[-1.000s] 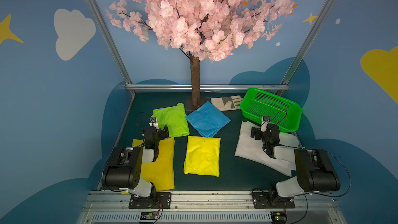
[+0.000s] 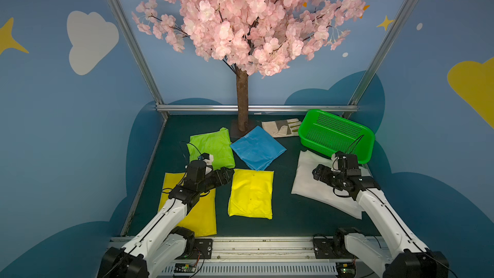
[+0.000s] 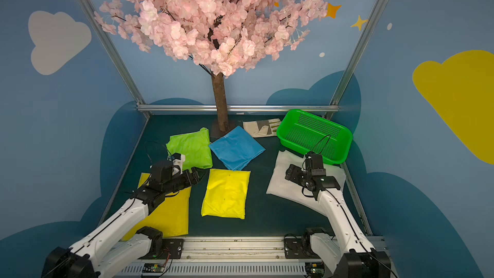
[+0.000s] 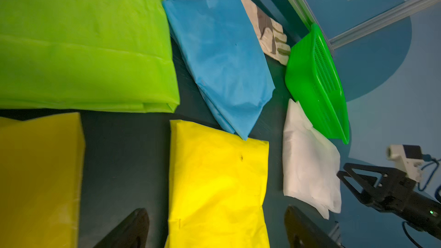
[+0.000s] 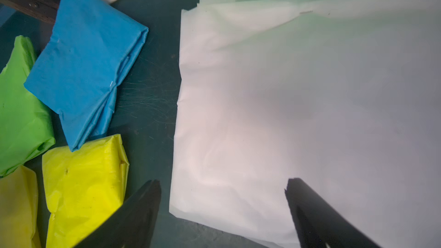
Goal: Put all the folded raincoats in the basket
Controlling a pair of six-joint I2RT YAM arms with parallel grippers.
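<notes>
Several folded raincoats lie flat on the dark table: lime green (image 2: 212, 146), blue (image 2: 258, 147), bright yellow (image 2: 251, 193), a darker yellow (image 2: 200, 216) and white (image 2: 308, 180). The green basket (image 2: 334, 146) stands at the back right, empty as far as it shows. My left gripper (image 2: 226, 174) hangs open near the bright yellow raincoat's far left corner; its blurred fingers (image 4: 133, 229) are wide apart in the left wrist view. Over the white raincoat is my right gripper, its fingers (image 5: 147, 202) parted, nothing held between them.
A glove (image 2: 280, 127) lies at the back between the tree trunk (image 2: 242, 100) and the basket. The trunk rises behind the blue raincoat. A bare strip of table (image 2: 284, 190) separates the bright yellow and white raincoats.
Both arms have folded back, their elbows drawn toward the front. My left gripper has swung right, toward the bright yellow raincoat. My right gripper has risen over the white raincoat.
</notes>
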